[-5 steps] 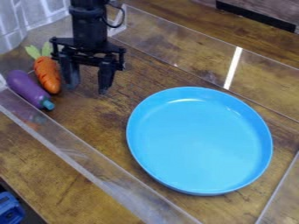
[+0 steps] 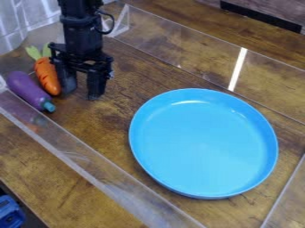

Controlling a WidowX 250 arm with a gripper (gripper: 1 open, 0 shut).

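My black gripper (image 2: 84, 82) is low over the wooden surface at the upper left, its two fingers apart. It is just right of an orange carrot (image 2: 48, 75) with a leafy top. A purple eggplant (image 2: 28, 89) lies left of and below the carrot. Whether the fingers touch the carrot is hard to tell.
A large blue plate (image 2: 202, 142) fills the lower right. Clear bin walls or strips border the wooden area. The middle and upper right of the surface are clear. A blue object (image 2: 7, 212) sits at the lower left corner.
My gripper has shifted left, toward the carrot. The vegetables and plate appear where they were.
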